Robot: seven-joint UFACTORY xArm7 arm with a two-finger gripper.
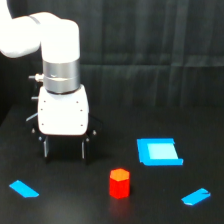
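My gripper (65, 153) is in the left part of the camera view, pointing down at the dark table. Its two thin fingers stand wide apart, and nothing shows between them. To its right and nearer the camera, an orange-red block (119, 184) rests upright on the table, clear of the gripper. Farther right lies a flat blue square (145, 146) with a pale white middle (162, 151).
One small blue strip (24, 189) lies flat at the front left. Another blue strip (196, 197) lies at the front right. Bare black table surrounds the block, and a dark curtain (150, 60) hangs behind.
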